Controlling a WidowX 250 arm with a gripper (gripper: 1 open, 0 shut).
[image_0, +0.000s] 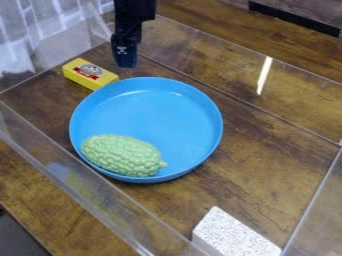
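Observation:
My dark gripper (127, 52) reaches down from the top of the camera view, above and slightly right of a yellow box (90, 73) with a red label. Its fingers are small and dark here; nothing shows held between them. A blue round plate (160, 120) lies in the middle, with a green bumpy gourd-like object (118, 155) on its lower left part.
A speckled white block (235, 234) sits at the front right. Clear panels border the wooden surface (267, 130) at left, front and right. The wood right of the plate is bare.

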